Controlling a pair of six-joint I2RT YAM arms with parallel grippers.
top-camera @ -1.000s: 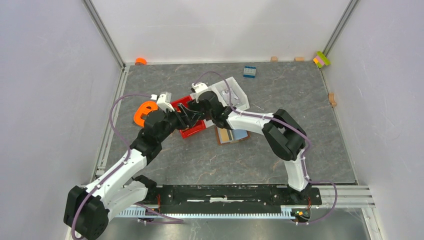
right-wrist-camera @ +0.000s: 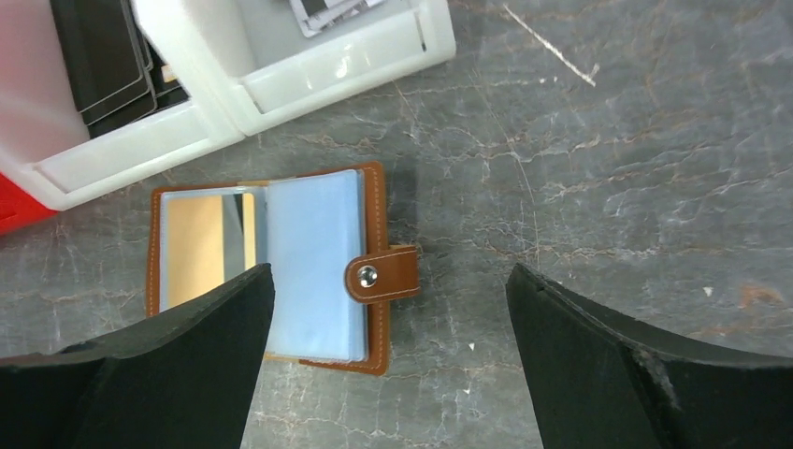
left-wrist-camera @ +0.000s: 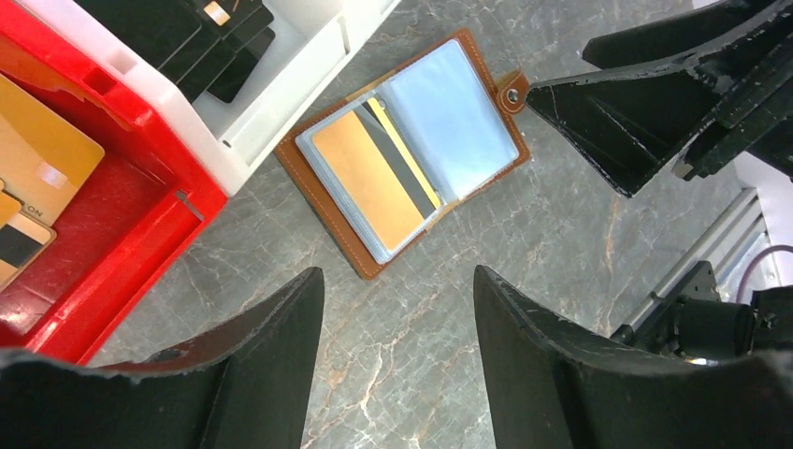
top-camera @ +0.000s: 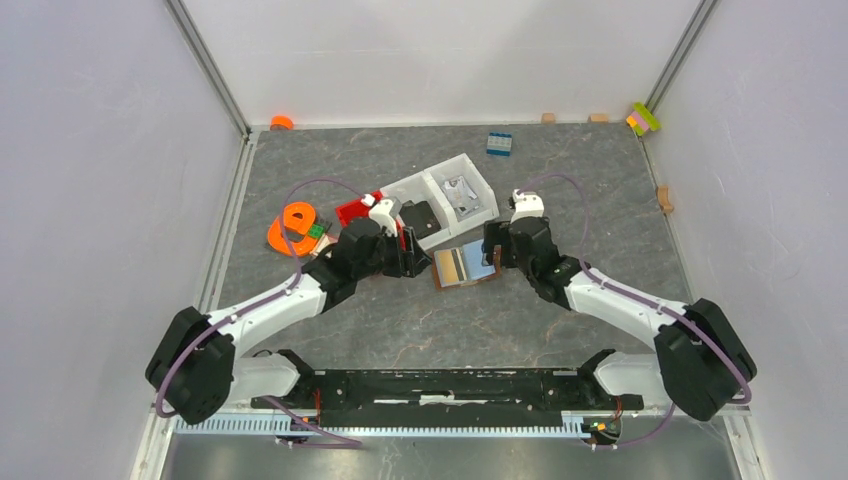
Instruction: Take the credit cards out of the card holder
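Observation:
The brown card holder (left-wrist-camera: 414,150) lies spread open on the table, with a gold card (left-wrist-camera: 369,178) and grey and yellow strips in its left sleeve. Its right side (left-wrist-camera: 454,122) shows pale blue. In the right wrist view a snap tab (right-wrist-camera: 397,274) sits on the holder's right edge. My left gripper is apart from the holder, its fingers spread with only table between them. My right gripper is open above the holder's right side, nothing held.
A red tray (left-wrist-camera: 122,224) holds gold cards (left-wrist-camera: 42,145). Beside it, the white tray (left-wrist-camera: 295,103) has black cards (left-wrist-camera: 192,42) in one compartment and silvery cards (top-camera: 460,197) in the other. Orange parts (top-camera: 291,228) lie left; the table's right side is clear.
My right gripper has moved right from the trays to the card holder's right side. The left gripper has moved right, from the red tray to the holder's left side.

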